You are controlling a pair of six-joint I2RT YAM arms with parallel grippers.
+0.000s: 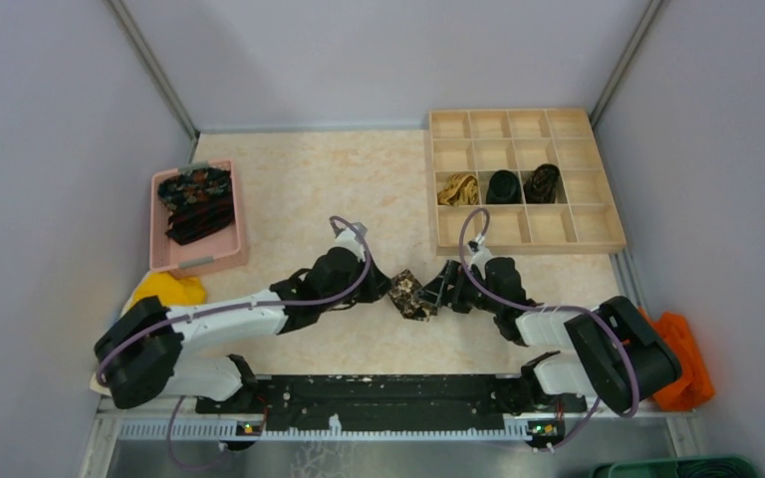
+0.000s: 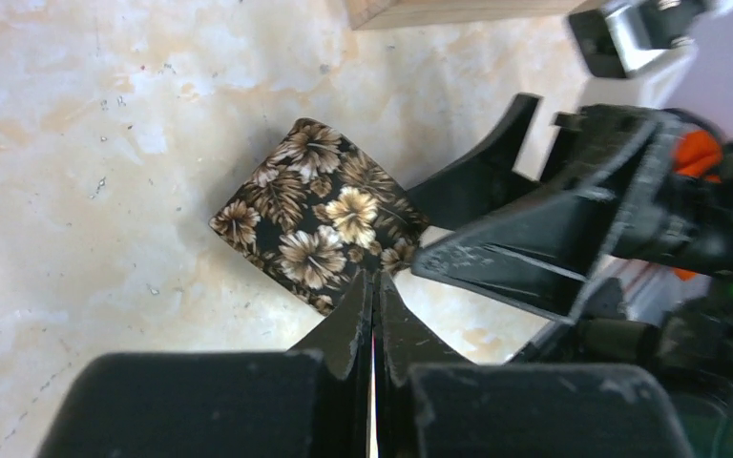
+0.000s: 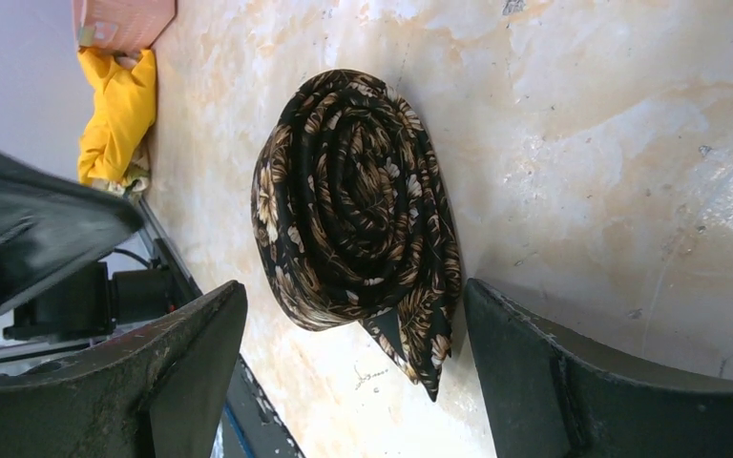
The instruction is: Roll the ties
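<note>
A black tie with cream and brown flowers [image 1: 410, 295] lies rolled on the table between my two grippers. In the right wrist view its coil [image 3: 348, 205] faces the camera, and a short pointed tail sticks out at the lower end. My right gripper stands open, its fingers on either side of the roll's near end; one fingertip is close to the tail. Just left of the tie, my left gripper is shut, with nothing visible between its fingers. In the left wrist view the roll's flat patterned side [image 2: 324, 215] shows.
A wooden divided box [image 1: 548, 228] at the back right holds several rolled ties in one row. The pink bin [image 1: 227, 246] at the left contains dark folded ties. Yellow cloth [image 1: 174, 289] lies at the left, orange cloth [image 1: 685, 363] at the right. The back middle table is clear.
</note>
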